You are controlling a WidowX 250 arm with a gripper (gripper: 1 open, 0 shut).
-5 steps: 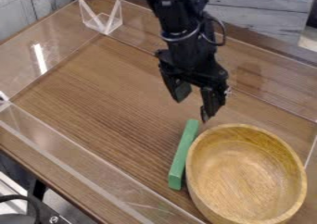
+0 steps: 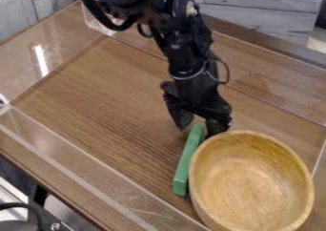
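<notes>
The black robot gripper [image 2: 197, 115] is low over the wooden table [image 2: 90, 111], its fingers beside the top end of a green bar [image 2: 188, 163] and the rim of a yellow bowl [image 2: 249, 187]. The green bar lies along the bowl's left side. Whether anything is between the fingers cannot be made out.
The wooden table is clear to the left and at the back right. Its edge runs along the lower left, with a black cable below. A clear object [image 2: 99, 15] stands at the back left, partly behind the arm.
The gripper has moved down in the view toward the top end of the green bar and the bowl's rim. The bar and bowl appear unmoved.
</notes>
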